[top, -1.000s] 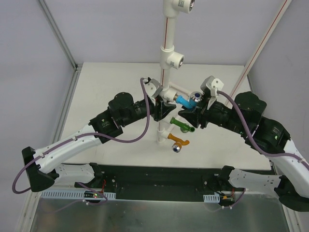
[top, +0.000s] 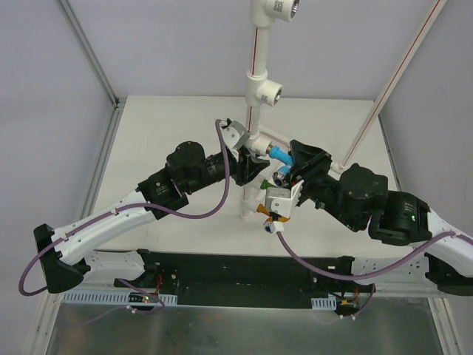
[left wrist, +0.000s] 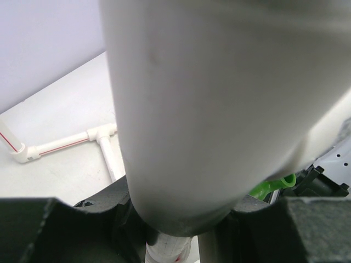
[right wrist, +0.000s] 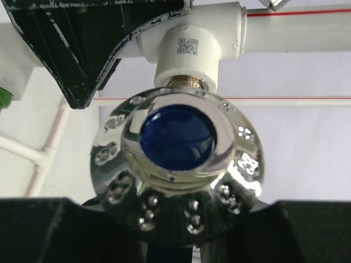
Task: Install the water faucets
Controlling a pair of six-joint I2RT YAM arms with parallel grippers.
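Observation:
The blue faucet (top: 279,154) points at the white pipe fitting (top: 260,144); in the right wrist view some brass thread (right wrist: 189,82) shows at the mouth of the tee (right wrist: 189,48). Its chrome handle with a blue cap (right wrist: 179,137) faces that camera and hides much of the body. My right gripper (top: 293,168) is shut on the faucet, its fingers behind the handle. Around the upright white pipe (left wrist: 181,164) my left gripper is shut, close by the fitting. Lower down, a green faucet (top: 267,183) and an orange faucet (top: 262,209) are partly hidden by the right arm.
Higher on the pipe are two empty side outlets, one a tee (top: 270,92), the other a top elbow (top: 282,8). A slanted pipe (top: 395,78) runs at the right. The white board (top: 177,118) is clear on the left.
My right gripper has turned about the blue faucet, and the chrome handle has swung from upper right to below. The right hand now covers parts of the lower faucets. The left arm stays still.

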